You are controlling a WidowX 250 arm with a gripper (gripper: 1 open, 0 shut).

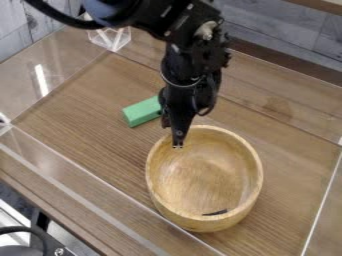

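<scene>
The black gripper (182,120) points down above the back left rim of a wooden bowl (201,178). A green block (142,112) lies on the table just behind and left of it, partly behind the gripper. The bowl holds a small dark object (214,212) near its front. I cannot tell whether the fingers hold anything.
The wooden table (74,135) is clear to the left and right. A clear plastic item (110,38) sits at the back left. A panelled wall runs along the back, and dark cables lie at the front left.
</scene>
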